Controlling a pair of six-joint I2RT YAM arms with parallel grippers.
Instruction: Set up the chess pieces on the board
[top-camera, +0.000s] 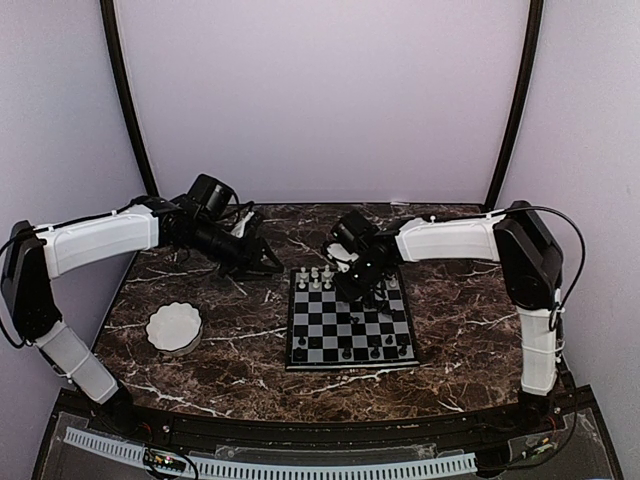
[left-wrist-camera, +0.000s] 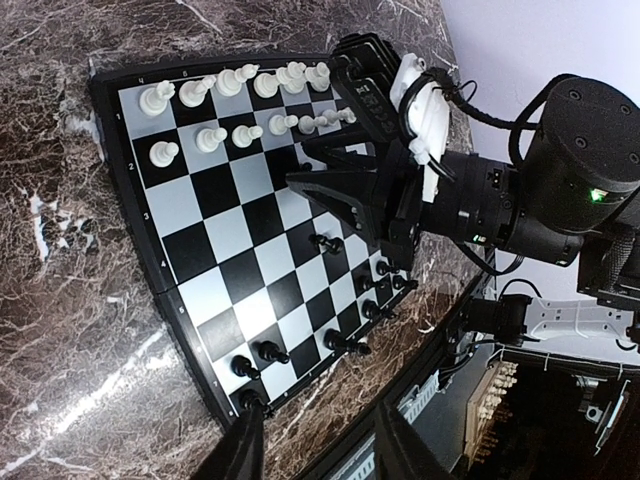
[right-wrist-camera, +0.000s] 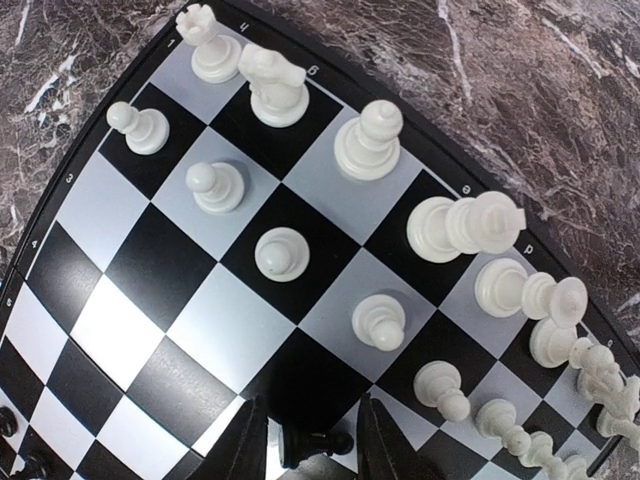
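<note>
The chessboard (top-camera: 320, 340) has white pieces in rows along its far side, such as a knight (right-wrist-camera: 277, 100), rook (right-wrist-camera: 214, 55) and pawn (right-wrist-camera: 280, 255). Several black pieces stand along the near side, including a pawn (left-wrist-camera: 345, 342). My right gripper is open over the board's middle, its fingertips either side of a dark piece (right-wrist-camera: 310, 445) that appears to lie on its side between or below them; contact is unclear. My left gripper is open, off the board's left side in the top view, with nothing between its fingers.
A white scalloped bowl (top-camera: 173, 328) sits on the marble table left of the board. The table (top-camera: 470, 340) is bare to the right. The right arm hangs over the board in the left wrist view.
</note>
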